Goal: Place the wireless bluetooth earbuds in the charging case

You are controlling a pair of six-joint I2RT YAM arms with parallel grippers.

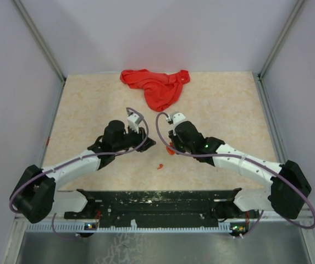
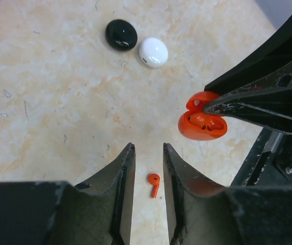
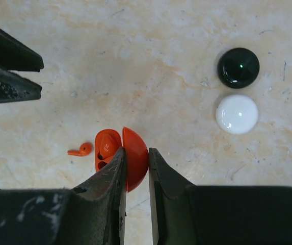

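An orange earbud case (image 2: 202,130) with its lid open is held in my right gripper, shut on it, above the mat; one orange earbud appears seated inside. A loose orange earbud (image 2: 154,179) lies on the mat below the case, also small in the top view (image 1: 160,166). My left gripper points down over that loose earbud, its fingertips apart with nothing visible between them, just left of the case.
A black round case (image 3: 238,68) and a white one (image 3: 236,115) lie on the mat. A red cloth (image 1: 157,88) lies at the back. The pale mat (image 1: 80,104) is otherwise mostly clear.
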